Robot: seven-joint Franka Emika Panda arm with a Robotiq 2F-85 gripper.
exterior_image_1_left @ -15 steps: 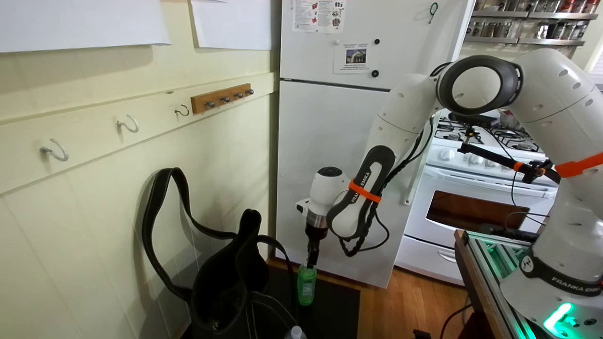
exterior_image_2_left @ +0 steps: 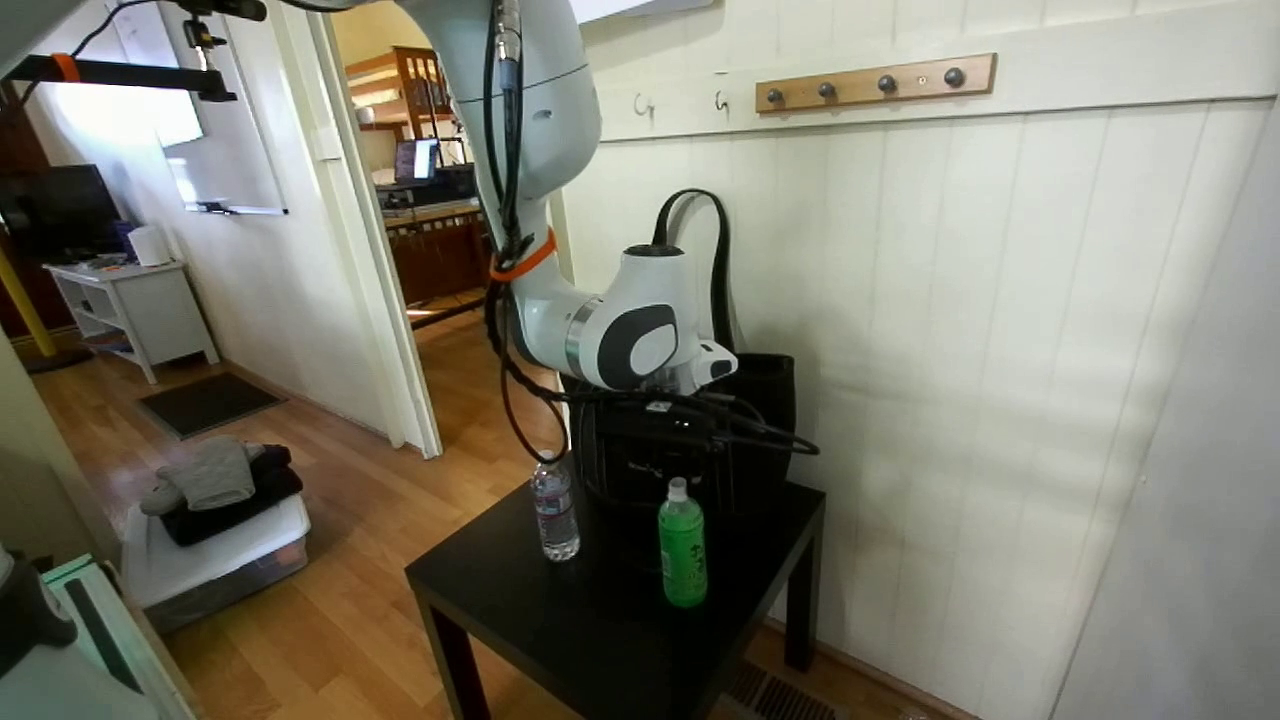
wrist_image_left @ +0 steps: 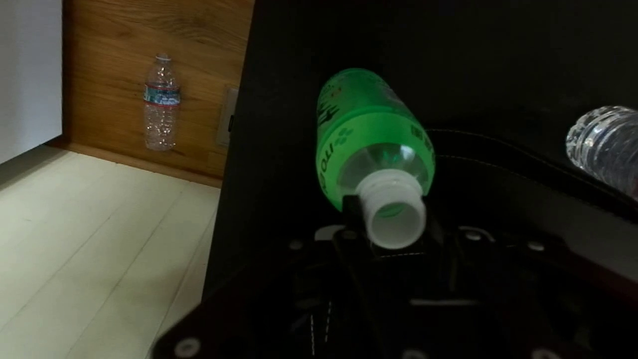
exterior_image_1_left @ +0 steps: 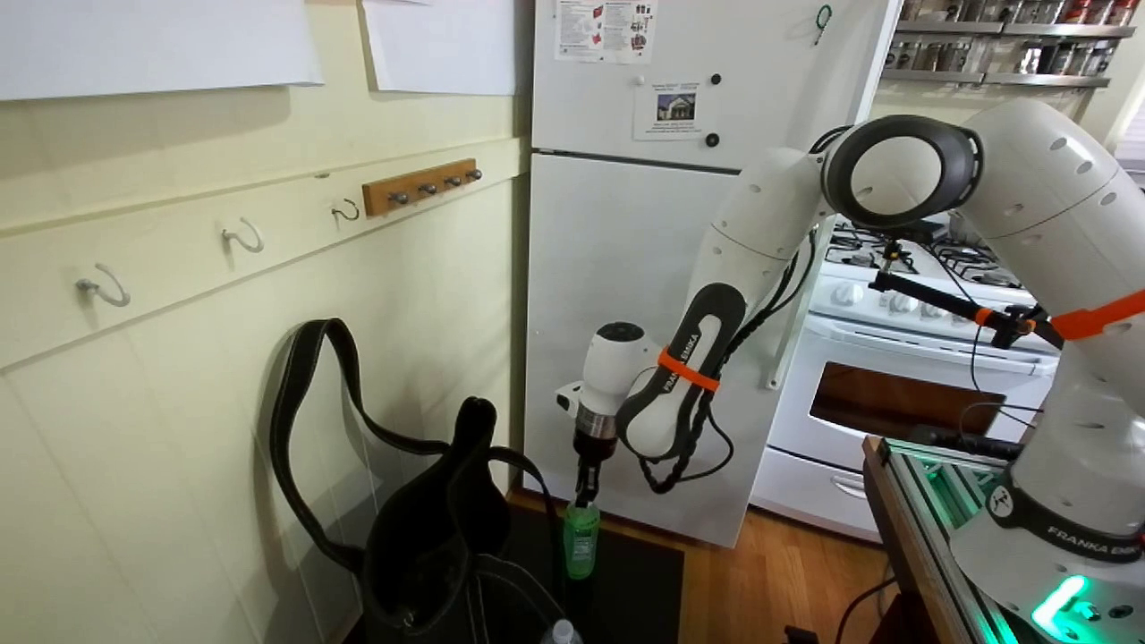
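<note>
A green-labelled bottle (exterior_image_1_left: 580, 543) with an open white neck stands on the black table (exterior_image_2_left: 504, 600), beside the black bag. My gripper (exterior_image_1_left: 586, 498) points down at its top. In the wrist view the gripper is shut on the bottle (wrist_image_left: 359, 113), its dark fingers at both sides of the neck. From the second exterior view the same bottle (exterior_image_2_left: 684, 554) looks upright; there the fingers blend into the dark bag. The large black bag (exterior_image_1_left: 413, 537) stands open-topped on the table by the wall, its strap looped up.
A clear water bottle (exterior_image_2_left: 555, 510) stands on the table near the bag. Another clear bottle (wrist_image_left: 161, 107) shows on the wooden floor beyond the table edge. The fridge (exterior_image_1_left: 633, 322) rises close behind my hand. The table's front is bare.
My hand has shifted slightly left and down in the first exterior view. The green bottle has barely moved.
</note>
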